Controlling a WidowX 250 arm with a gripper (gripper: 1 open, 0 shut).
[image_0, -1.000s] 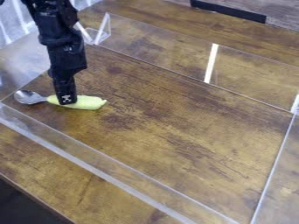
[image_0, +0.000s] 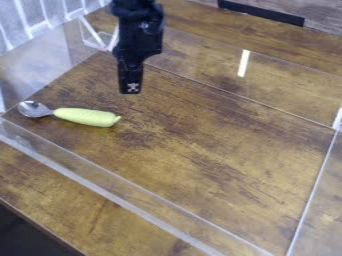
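Observation:
A metal spoon (image_0: 36, 109) and a pale yellow-green elongated object (image_0: 86, 116), perhaps a corn cob or a handle, lie end to end on the wooden surface at the left, inside a clear-walled enclosure. My black gripper (image_0: 131, 84) hangs above and to the right of them, apart from both. It looks shut, and I see nothing held in it.
Clear acrylic walls (image_0: 289, 100) border the wooden work area on its sides. The middle and right of the wooden floor are bare. A dark gap shows past the table edge at the lower left.
My gripper has risen and moved right, away from the spoon and yellow-green object. Those two appear to lie where they were.

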